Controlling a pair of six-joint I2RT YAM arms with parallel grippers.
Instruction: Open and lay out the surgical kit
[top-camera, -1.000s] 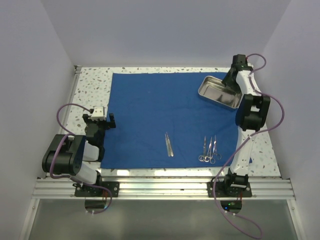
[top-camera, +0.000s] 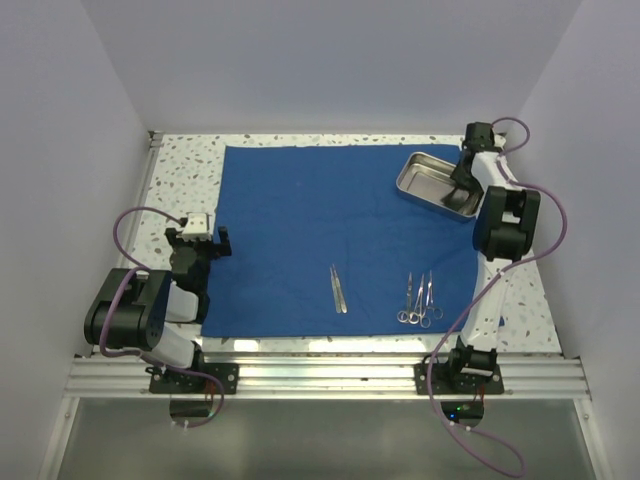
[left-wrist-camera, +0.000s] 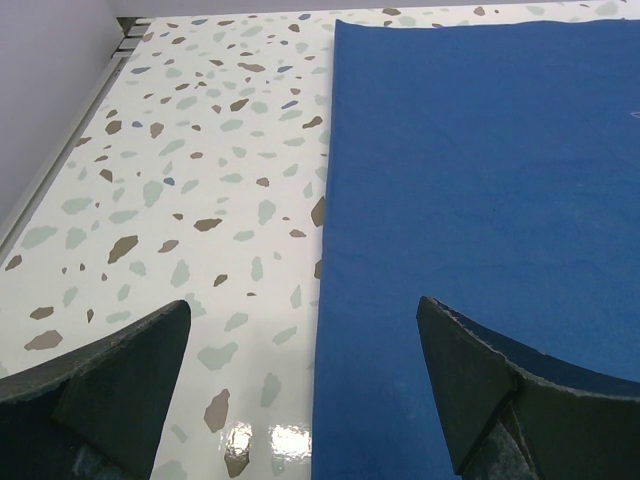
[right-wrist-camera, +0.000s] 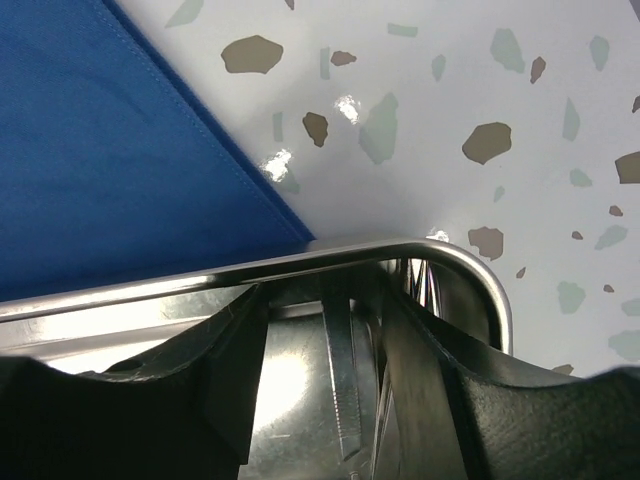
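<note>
The steel tray (top-camera: 425, 185) sits at the back right of the blue cloth (top-camera: 320, 220). My right gripper reaches down into it, part open, around a flat metal instrument (right-wrist-camera: 342, 390); more slender metal pieces lie against the tray's right end, partly hidden by a finger. Two slim instruments (top-camera: 338, 290) lie at the front middle of the cloth, and several ringed instruments (top-camera: 420, 300) lie in a row at the front right. My left gripper (top-camera: 197, 235) stands open at the left edge of the cloth, nothing between its fingers.
The speckled table (left-wrist-camera: 200, 200) shows round the cloth, with walls at the back and sides. The cloth's left and middle are bare apart from the two front instruments.
My right gripper has moved slightly toward the front and appears lower in the tray. The left arm and the laid-out instruments have not moved.
</note>
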